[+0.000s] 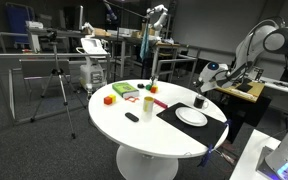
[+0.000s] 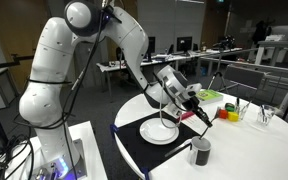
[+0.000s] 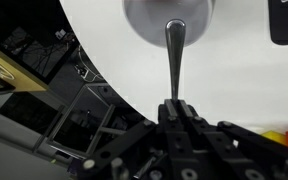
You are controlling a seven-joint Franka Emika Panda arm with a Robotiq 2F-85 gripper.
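Observation:
My gripper is shut on a slim metal utensil [image 3: 175, 60], whose kind I cannot tell. Its far end overlaps a pale round vessel [image 3: 144, 16], cut off by the top of the wrist view. Whether that end touches the vessel is unclear. From the opposite side, the gripper [image 2: 198, 117] hangs above the table behind a grey mug [image 2: 200, 155]. The white plate [image 1: 191, 116] lies flat on the black mat, with the dark mug [image 1: 199, 101] just behind it.
A beige cup [image 1: 148, 105] stands left of the plate. Farther off are a green book [image 1: 125, 88] and a red block [image 1: 109, 100]. A small black object [image 1: 132, 117] lies near the front. Bare tabletop [image 1: 134, 132] shows along the near side.

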